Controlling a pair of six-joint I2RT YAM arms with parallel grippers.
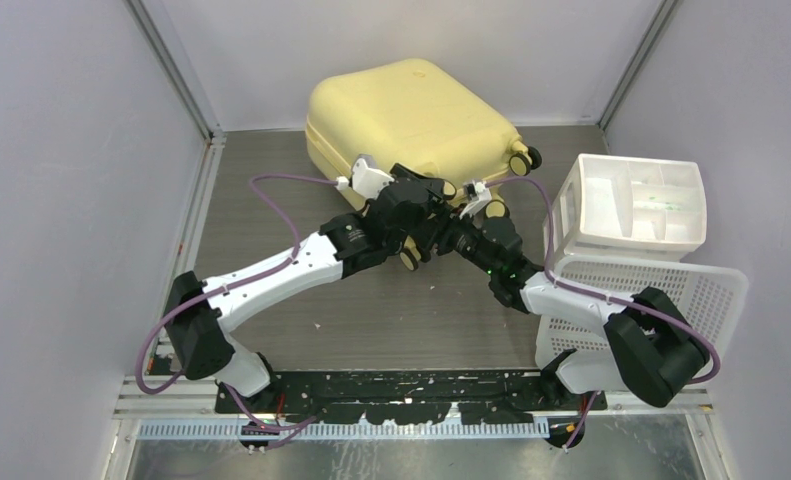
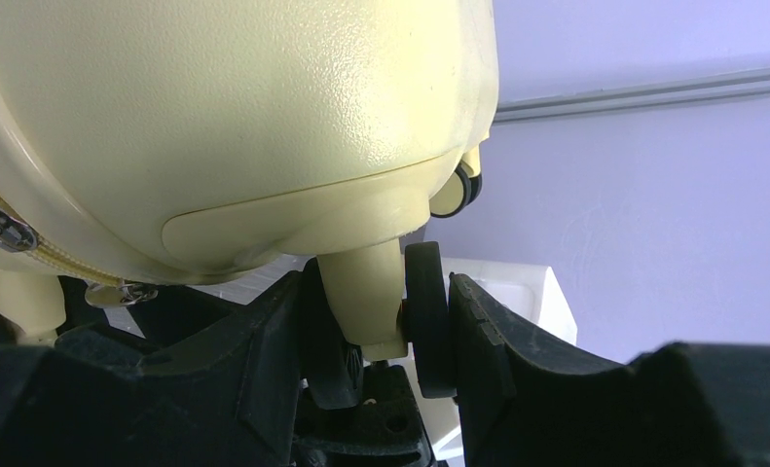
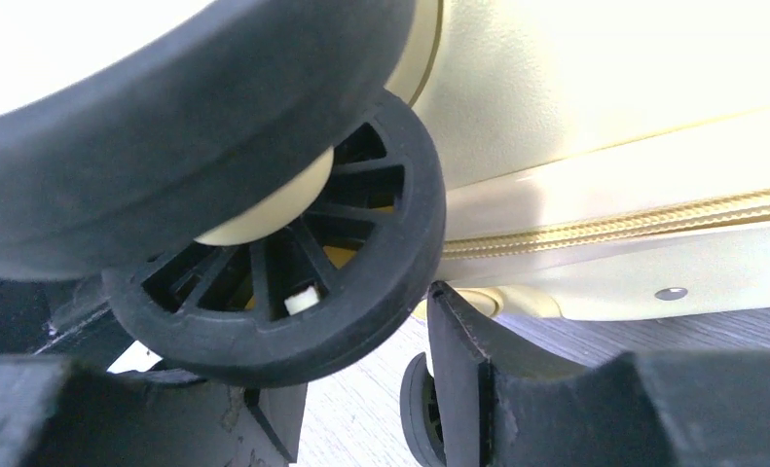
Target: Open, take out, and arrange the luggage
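A pale yellow suitcase (image 1: pixel 401 110) lies on its side at the back of the floor, its wheels toward the right and front. My left gripper is shut on a cream wheel stem (image 2: pixel 359 282) below the suitcase's rounded body. My right gripper is part open at the suitcase's near corner, just below a black spoked wheel (image 3: pixel 400 253); whether it touches the wheel is unclear. In the top view both grippers crowd together and partly hide that corner. The suitcase's zipper (image 3: pixel 614 220) runs along its side in the right wrist view.
A white compartment box (image 1: pixel 611 205) stands at the right, with a white perforated basket (image 1: pixel 701 290) in front of it. Bare grey floor (image 1: pixel 311 325) is clear at the front and left. Pale walls close in the sides and back.
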